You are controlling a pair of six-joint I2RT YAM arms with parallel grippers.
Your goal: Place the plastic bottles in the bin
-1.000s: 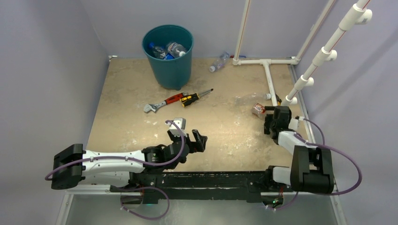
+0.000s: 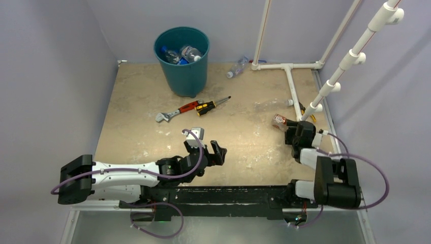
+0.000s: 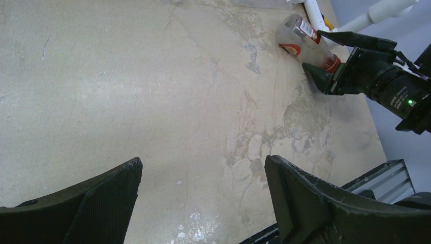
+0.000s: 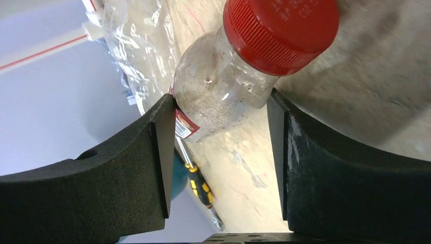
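Note:
A small bottle with a red cap (image 2: 279,121) (image 4: 279,30) lies on the right of the table, between the fingers of my right gripper, which are part open around its neck and shoulder; whether they press on it I cannot tell. A clear bottle (image 2: 272,105) lies just behind it, another (image 2: 237,67) at the back beside the teal bin (image 2: 180,81), which holds several bottles. My left gripper (image 2: 208,152) stands open over the front middle, with nothing between its fingers.
An adjustable wrench (image 2: 167,114) and a screwdriver (image 2: 208,107) lie in front of the bin. White pipes (image 2: 289,81) frame the back right, close beside the right gripper. The middle front is bare.
The right gripper has shifted slightly and now sits more closely around the red-capped bottle. The left arm has moved slightly right in the top view.

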